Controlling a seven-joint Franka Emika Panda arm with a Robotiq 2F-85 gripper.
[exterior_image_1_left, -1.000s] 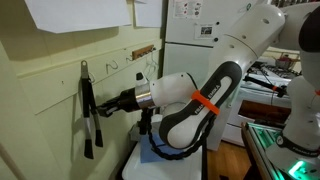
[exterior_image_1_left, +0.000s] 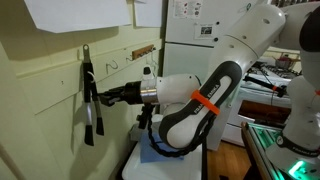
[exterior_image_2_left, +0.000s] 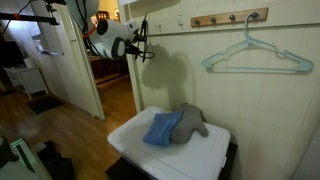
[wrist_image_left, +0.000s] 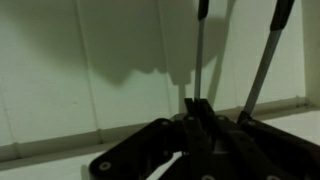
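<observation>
Black-and-silver tongs (exterior_image_1_left: 87, 75) hang upright close to the pale panelled wall in exterior view 1. My gripper (exterior_image_1_left: 100, 97), reaching in from the right, is shut on one of their arms at about mid-length. From the wrist view, one thin metal shaft (wrist_image_left: 199, 65) of the tongs runs down to the fingertips of my gripper, while the second shaft (wrist_image_left: 262, 70) passes to the right of them. Whether the tongs still touch a wall hook cannot be told. In exterior view 2 the gripper (exterior_image_2_left: 143, 42) is small and dark against the wall.
A hook rail (exterior_image_1_left: 143, 51) runs along the wall right of the tongs. A pale blue hanger (exterior_image_2_left: 257, 52) hangs from a wooden peg rack (exterior_image_2_left: 230, 18). Below stands a white-topped surface (exterior_image_2_left: 135, 128) bearing a blue cloth (exterior_image_2_left: 163, 128) and a grey plush toy (exterior_image_2_left: 190, 123).
The tongs have risen along the wall over the last second, and my gripper has moved up with them. The cloths' surroundings look unchanged.
</observation>
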